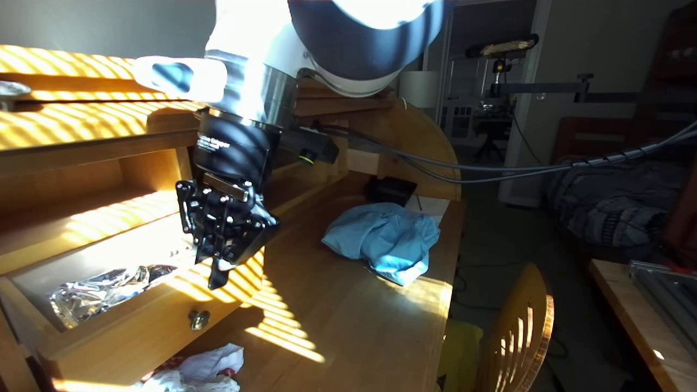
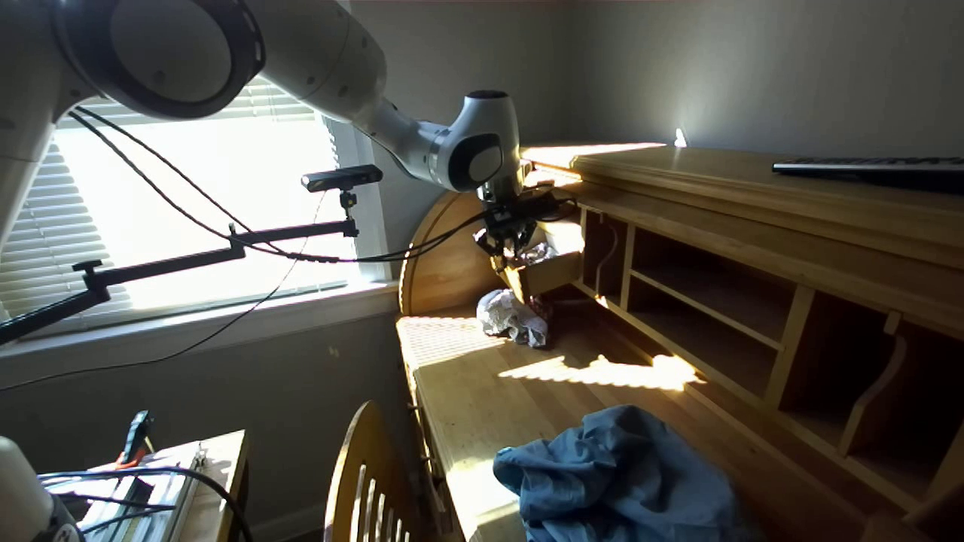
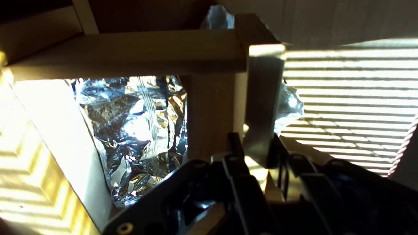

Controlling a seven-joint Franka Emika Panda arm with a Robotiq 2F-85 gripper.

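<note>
My gripper [image 1: 216, 273] points down over an open wooden drawer and is shut on the top edge of its front panel [image 1: 140, 333]. In the wrist view, one finger [image 3: 235, 145] lies on the inner side of that panel and the other [image 3: 277, 150] on the outer side. A crinkled silver foil package [image 3: 137, 125] rests inside the drawer. The round metal knob [image 1: 199, 320] sits on the outer face, below and right of the drawer's top edge. In exterior view 2 the gripper [image 2: 507, 257] partly covers the drawer [image 2: 553, 271].
A crumpled white wrapper [image 1: 206, 369] lies on the desktop beneath the drawer front. Blue cloth [image 1: 385, 238] is heaped farther along the desk. Cubbies [image 2: 705, 298] line the desk's back, and a wooden chair [image 1: 523, 326] stands at its front. Bare desktop [image 1: 326, 307] lies between cloth and drawer.
</note>
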